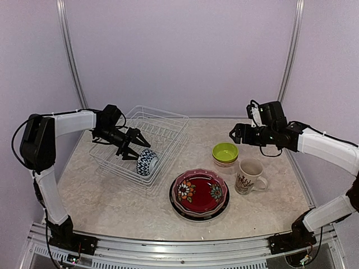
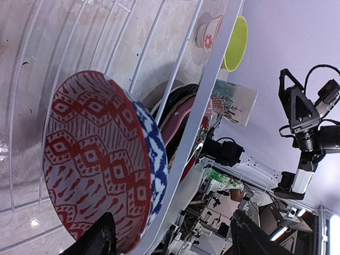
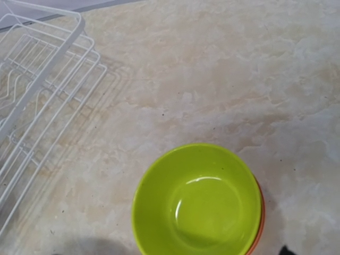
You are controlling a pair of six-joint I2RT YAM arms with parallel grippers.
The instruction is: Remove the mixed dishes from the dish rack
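In the white dish rack [image 1: 109, 159] a bowl with a blue-and-white outside [image 1: 147, 162] and a red patterned inside [image 2: 98, 154] stands on its edge against the near right side. My left gripper [image 1: 143, 152] reaches down at it, fingers apart; in the left wrist view one finger [image 2: 98, 236] overlaps the bowl's lower rim, and contact there is unclear. My right gripper [image 1: 235, 136] hovers open and empty above the stacked bowls, a green bowl [image 1: 225, 152] on top. A red flowered plate [image 1: 199, 192] lies on a dark one, beside a mug [image 1: 247, 175].
The rack's right rail [image 2: 204, 90] runs close beside the bowl. Bare countertop [image 1: 123, 210] lies in front of the rack, and more is clear between the rack and the green bowl.
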